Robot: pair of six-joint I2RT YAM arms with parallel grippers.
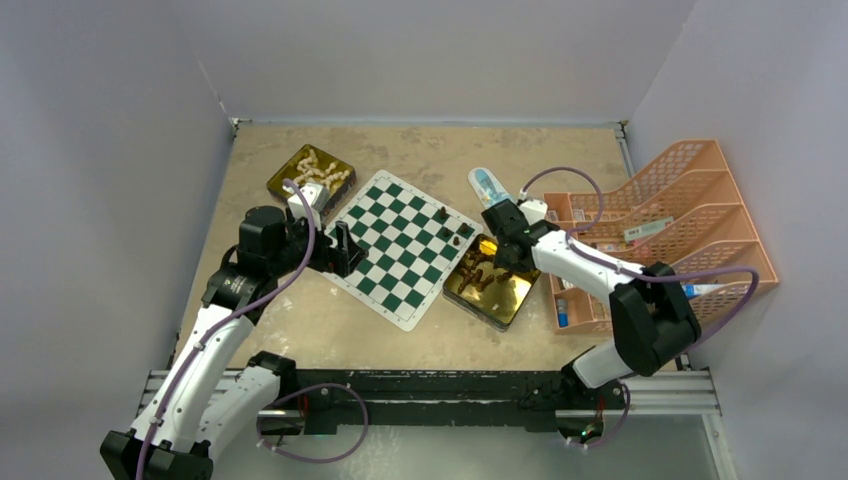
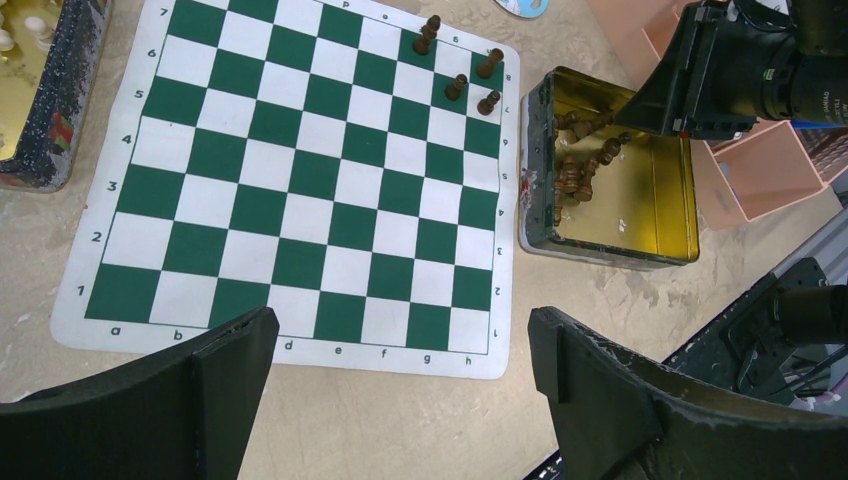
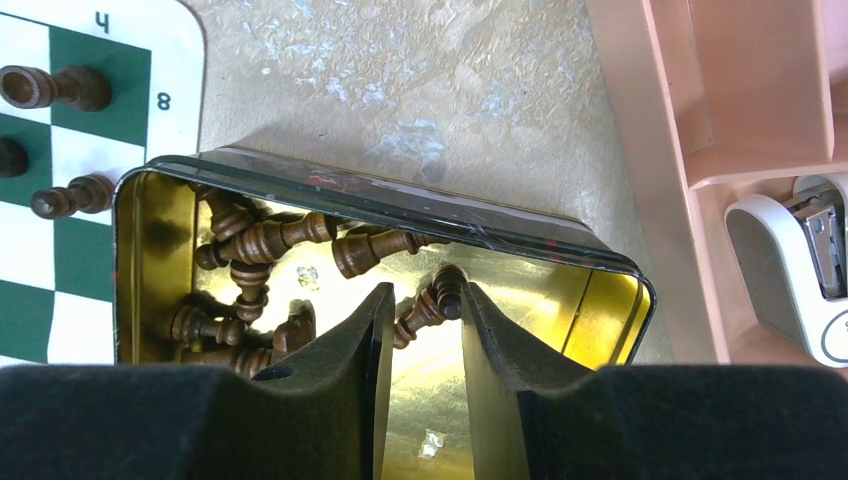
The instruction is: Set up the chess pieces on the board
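Several dark brown pieces stand on the green-and-white board (image 2: 335, 205) at its far right corner: a taller piece (image 2: 427, 35), a rook (image 2: 490, 63) and two pawns (image 2: 456, 87). More dark pieces (image 3: 285, 236) lie jumbled in the gold tin (image 1: 493, 310) beside the board. My right gripper is over that tin with its fingers apart. A dark piece (image 3: 448, 285) shows in the gap, near the right fingertip; no grip on it is visible. Over the board's near left side, my left gripper is open and empty.
Light pieces (image 1: 318, 170) fill another tin (image 1: 275, 185) behind the board, at the back left. A peach organiser (image 1: 690, 215) stands close on the right, holding a stapler (image 3: 790, 275). Bare table lies in front of the board.
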